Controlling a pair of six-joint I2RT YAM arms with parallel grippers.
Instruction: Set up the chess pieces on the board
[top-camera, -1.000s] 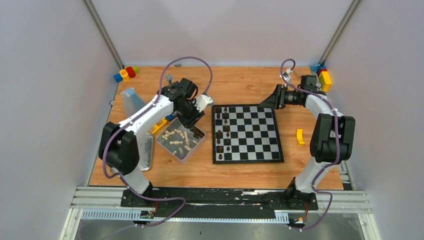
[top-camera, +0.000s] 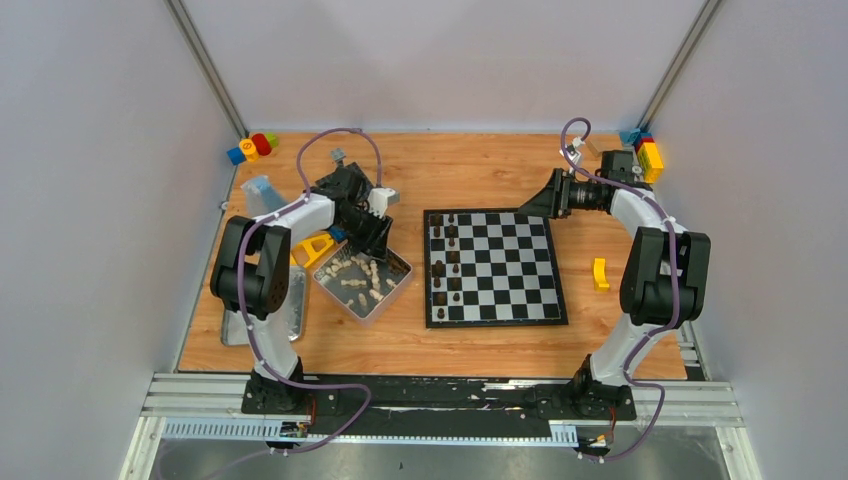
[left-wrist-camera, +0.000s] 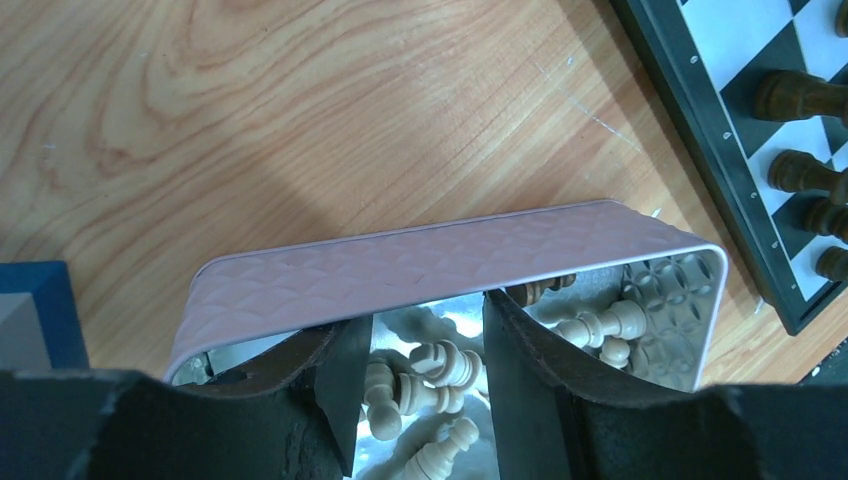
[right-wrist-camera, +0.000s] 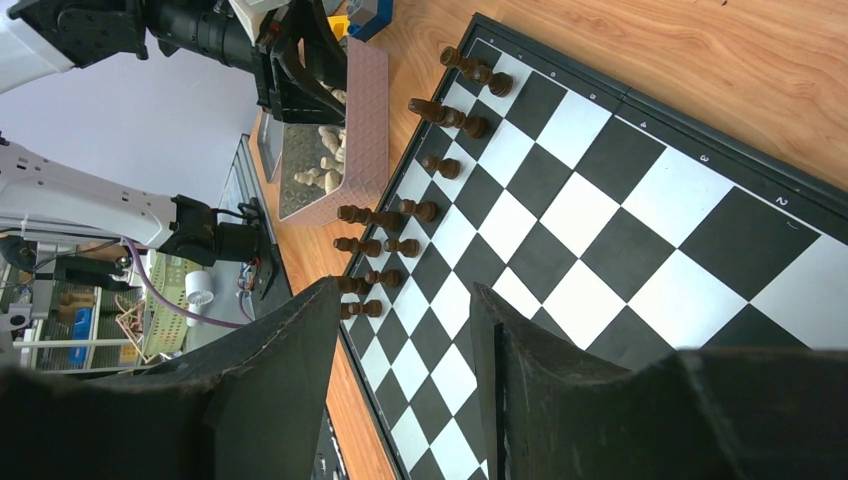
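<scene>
Over the far end of a pink metal box (top-camera: 360, 311) my left gripper is open and empty, its fingers reaching past the box wall. Below them lie loose white pieces (left-wrist-camera: 445, 365), and a dark brown piece (left-wrist-camera: 530, 291) shows by the wall. The chessboard (top-camera: 501, 265) lies in the middle of the table; brown pieces (right-wrist-camera: 383, 216) stand in two columns along its left side, and its other squares are bare where visible. My right gripper hangs over the board's far right corner, its fingers apart with nothing between them.
Yellow and blue blocks (top-camera: 315, 250) stand beside the box, and a metal tray (top-camera: 290, 308) is partly under the left arm. A yellow block (top-camera: 600, 273) lies right of the board. The table behind the board is clear.
The left arm has moved to the left and lower, from the board side of the box to over its far end. The right arm looks still.
</scene>
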